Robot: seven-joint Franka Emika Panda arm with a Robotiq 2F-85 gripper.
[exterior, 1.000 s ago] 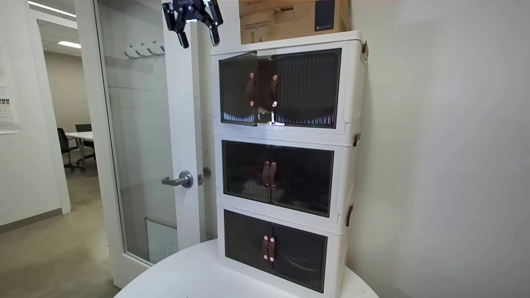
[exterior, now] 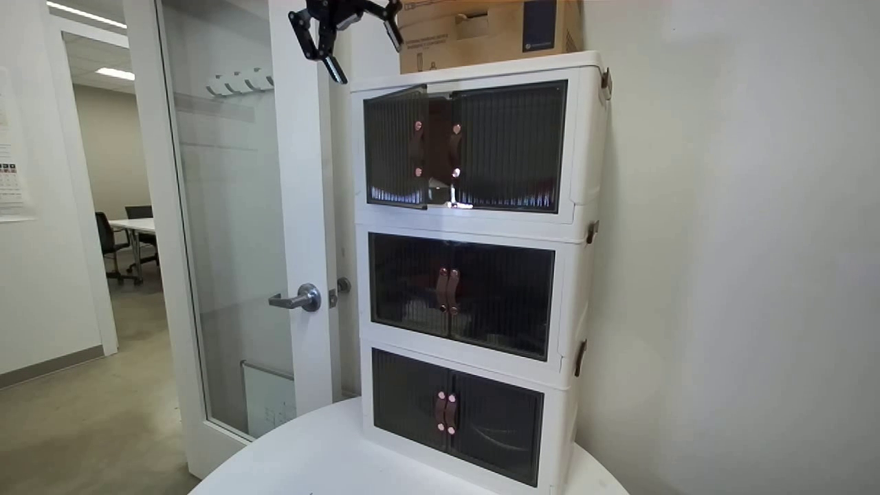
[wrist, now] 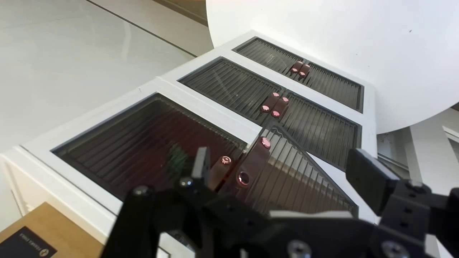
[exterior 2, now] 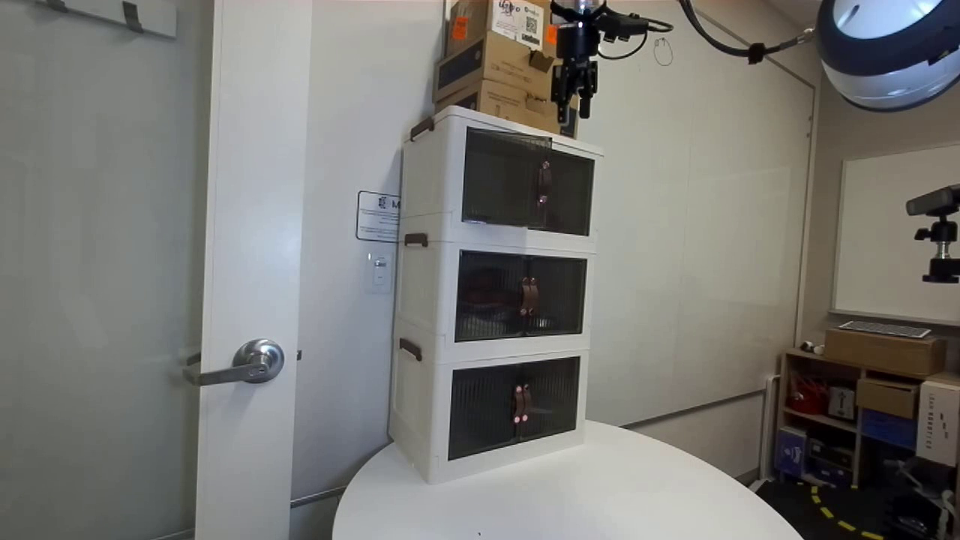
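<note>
A white three-tier cabinet (exterior: 463,223) with dark ribbed doors stands on a round white table (exterior 2: 576,504). The top tier's left door (exterior: 396,148) is ajar in exterior view 1, its brown strap handle (exterior: 417,148) swung outward. Beside it, the right door (exterior: 511,147) sits flush. My gripper is open, its pads (wrist: 200,162) spread wide with nothing gripped. From the wrist, the ajar door (wrist: 297,176) shows between and beyond the fingers, apart from them. Exterior view 1 cuts off the gripper's upper part at the top edge, up by the cabinet's top left corner.
Cardboard boxes (exterior 2: 504,67) sit on the cabinet top, close behind the gripper in exterior view 2. A glass door with a lever handle (exterior: 298,298) stands left of the cabinet. The visible tabletop in front is clear. Lower tiers' doors (exterior 2: 517,297) are shut.
My gripper has shifted to the right in exterior view 1, and its fingers look turned. The cabinet doors have not moved.
</note>
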